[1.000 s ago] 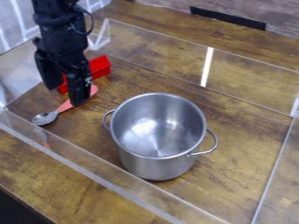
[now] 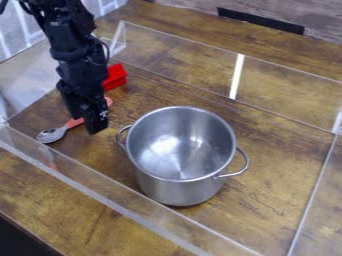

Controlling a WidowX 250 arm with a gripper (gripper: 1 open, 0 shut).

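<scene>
My black gripper (image 2: 86, 118) hangs low at the left, its fingertips over a spoon with a metal bowl (image 2: 52, 134) and a pinkish handle, which it partly hides. Whether the fingers touch the spoon or how far apart they stand is hard to tell. A steel pot (image 2: 179, 152) with two handles stands empty right of centre.
A red object (image 2: 115, 76) lies behind the gripper. Clear panels border the wooden table (image 2: 281, 130), with a white strip at the back. The table right of the pot is clear.
The gripper has moved down and slightly toward the front over the spoon, covering more of its handle. The pot and spoon have not visibly moved.
</scene>
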